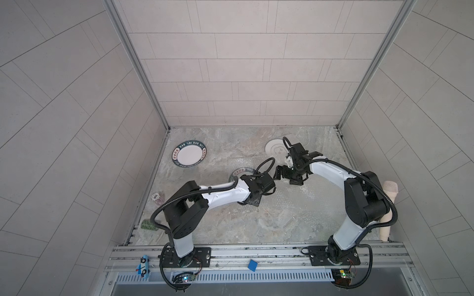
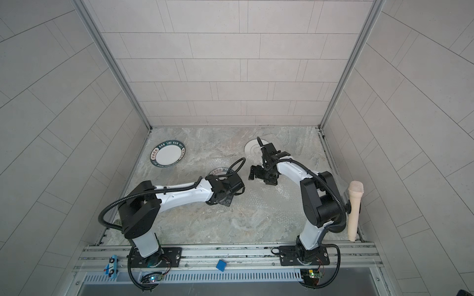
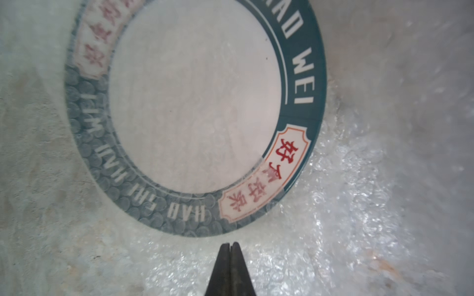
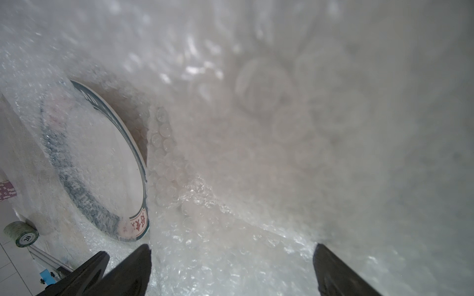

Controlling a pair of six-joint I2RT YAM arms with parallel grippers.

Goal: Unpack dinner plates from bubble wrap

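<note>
A green-rimmed plate [image 3: 192,88] lies on the table, partly covered by clear bubble wrap [image 4: 246,197]; in the top left view my left arm mostly hides it. My left gripper is shut just beside the rim, nothing visible between its fingers. My right gripper stands open over the crumpled bubble wrap, to the right of that plate. A second green-rimmed plate [image 1: 188,153] lies uncovered at the back left, and a plain white plate [image 1: 274,147] at the back right, partly behind my right arm.
A beige cylinder [image 2: 354,209] stands along the right edge. A green roll [image 1: 148,224] and a small item [image 1: 157,197] lie at the left edge. A blue square [image 1: 252,265] and toy car [image 1: 143,266] are on the front rail. The front middle of the table is fairly clear.
</note>
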